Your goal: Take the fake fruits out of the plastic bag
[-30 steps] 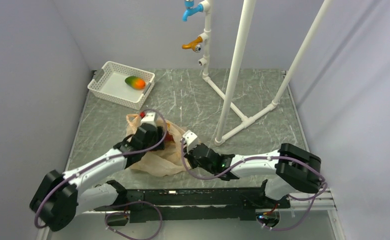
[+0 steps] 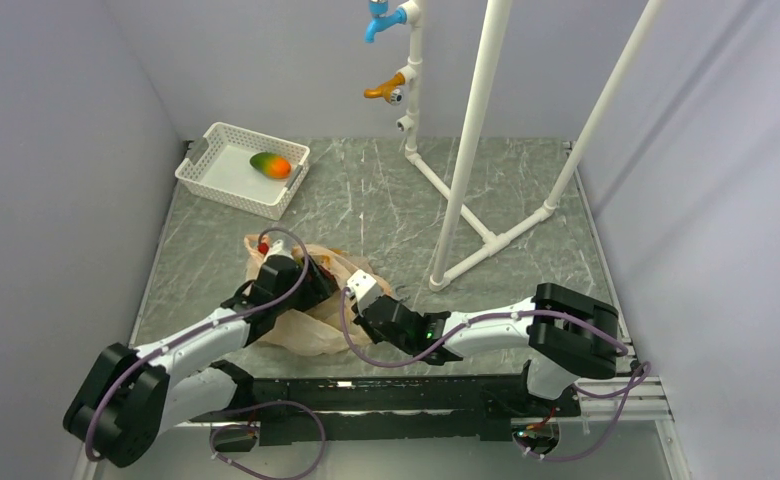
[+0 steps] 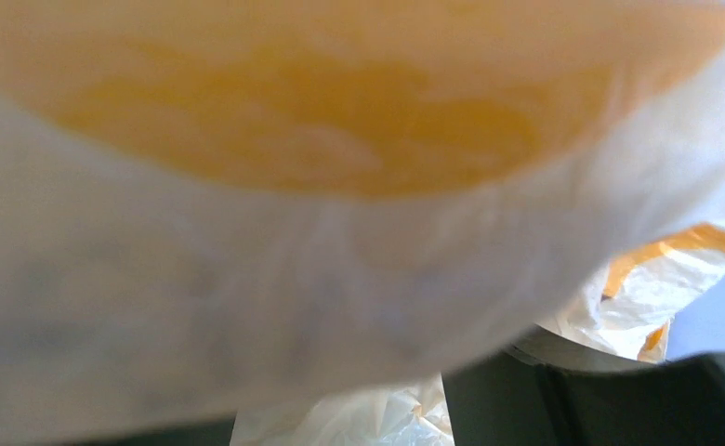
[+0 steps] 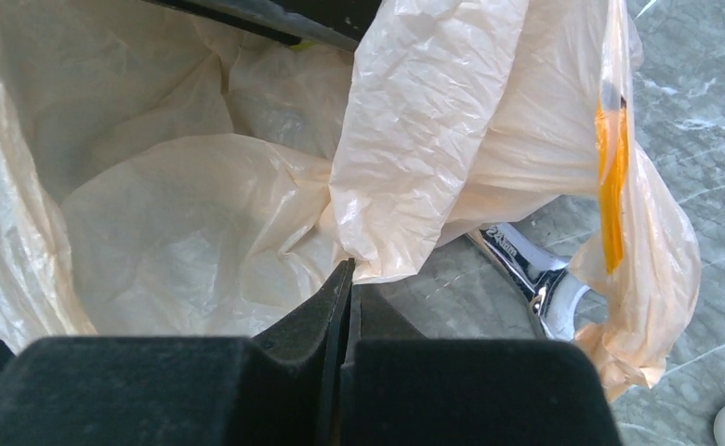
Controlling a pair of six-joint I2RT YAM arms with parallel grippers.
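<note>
The pale, crumpled plastic bag (image 2: 311, 332) lies open on the table before both arms. Deep in its mouth is my left gripper (image 2: 316, 287); loose film covers most of the left wrist view, but a gap shows between its fingers, with bag film beyond. My right gripper is shut at the bag's right side, a fold of film (image 4: 396, 251) at its fingertips. Small bits of red and orange show beside the left gripper from above; whether they are fruit or print is unclear. A green-and-orange mango (image 2: 270, 165) rests in the white basket (image 2: 228, 195).
A chrome wrench (image 4: 526, 269) lies partly under the bag's right side. White pipes (image 2: 506, 240) with a blue tap (image 2: 386, 22) and an orange tap (image 2: 386, 90) stand behind, at the right. Bare table (image 2: 356, 190) lies between basket and pipes.
My left gripper has moved a little left and toward the front within the bag. The right gripper has shifted slightly left, and the bag's edge has shifted with it.
</note>
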